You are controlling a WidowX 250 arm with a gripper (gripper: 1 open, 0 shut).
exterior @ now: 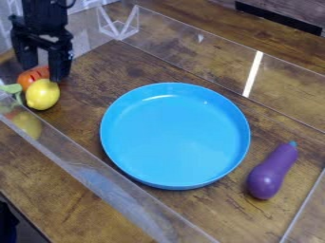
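Observation:
The black gripper (42, 55) hangs at the upper left, open, its fingers just above an orange carrot (36, 76) with green top. In front of the carrot sits a yellow lemon-like object (44, 94). A large blue plate (174, 134) lies in the middle, and a purple eggplant (271, 172) lies at the right.
Clear plastic walls (95, 184) border the wooden surface (191, 52), with a corner close behind the gripper. The wood between the gripper and the back right is clear.

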